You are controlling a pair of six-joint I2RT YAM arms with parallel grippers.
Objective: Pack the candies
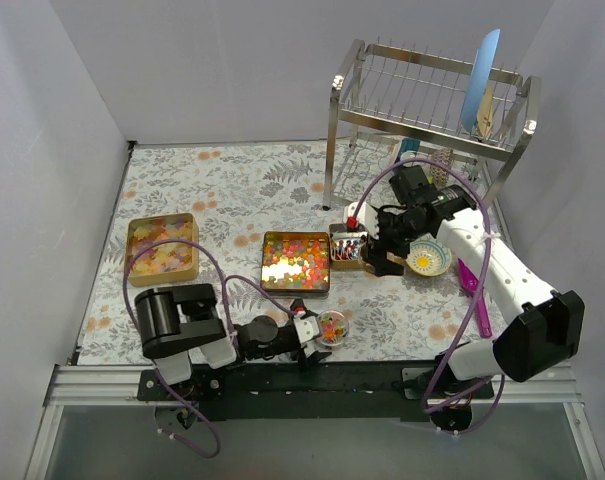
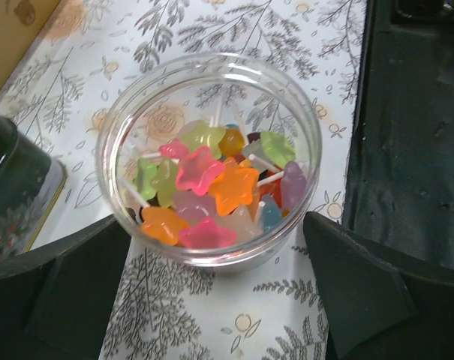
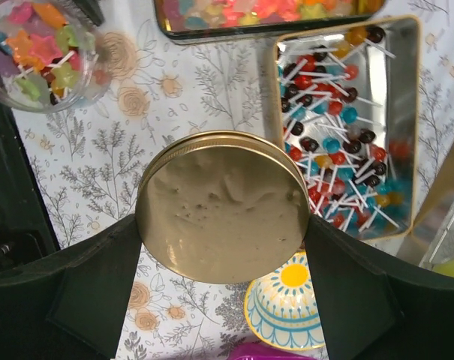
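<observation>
A clear round jar (image 2: 211,251) full of star-shaped candies on sticks stands near the front edge of the table. My left gripper is open around it, one finger on each side. My right gripper is over the table with a round gold lid (image 3: 220,210) between its fingertips; whether they grip it I cannot tell. Below it lies a metal tray of round lollipops (image 3: 339,142). A tin of colourful candies (image 1: 295,262) stands at the centre.
Another candy tin (image 1: 162,250) is at the left. A patterned bowl (image 1: 428,257), a pink utensil (image 1: 477,300) and a steel dish rack (image 1: 432,130) occupy the right. The back left of the table is clear.
</observation>
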